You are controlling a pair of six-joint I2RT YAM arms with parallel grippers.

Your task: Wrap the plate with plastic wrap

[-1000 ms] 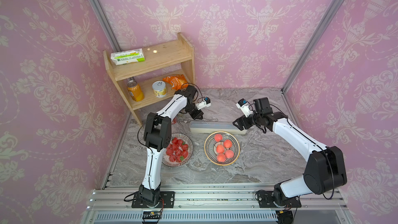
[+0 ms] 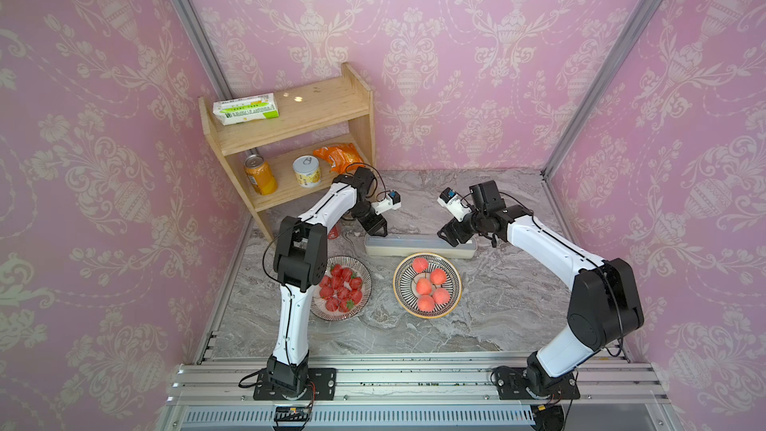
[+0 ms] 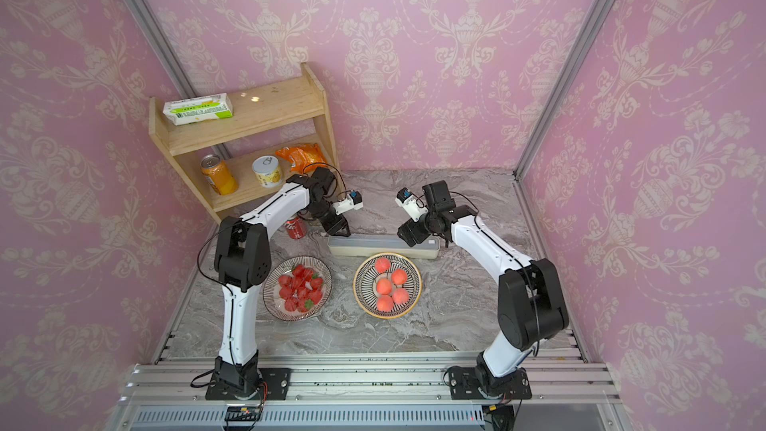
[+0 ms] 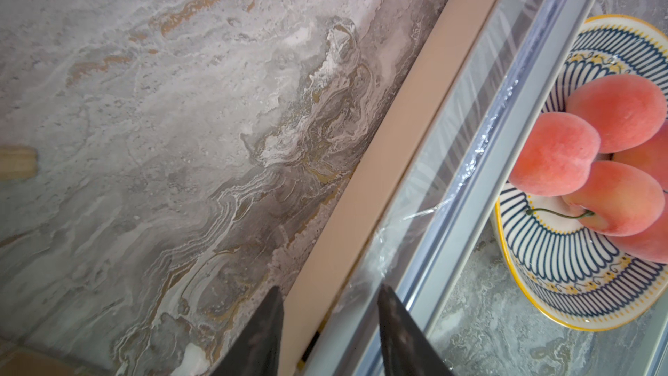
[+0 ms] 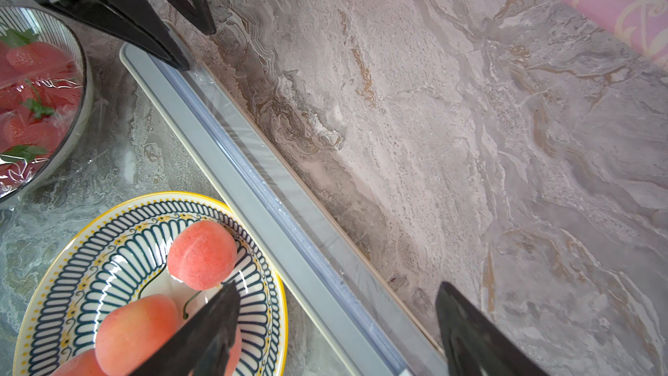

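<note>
A long, pale plastic-wrap dispenser [image 2: 413,252] lies across the table, with clear film [image 4: 462,122] stretched along its top. Directly in front stands a striped plate [image 4: 549,245] with several peaches [image 5: 202,254], uncovered. My left gripper is open at the dispenser's left end, its blurred fingers straddling part of the box; contact cannot be judged. Farther along, over the right end, my right gripper has its fingers spread apart, the dispenser showing between them. Neither gripper holds anything visible.
Left of the peaches, a plate of strawberries [image 5: 34,90] is covered with shiny film. Behind my left arm are a red can [image 3: 295,227] and a wooden shelf [image 2: 287,123] with groceries. Table space is clear at right and behind the dispenser.
My right gripper has moved left along the dispenser's right end. The left gripper has shifted slightly left and down. Plates and dispenser look nearly unmoved.
</note>
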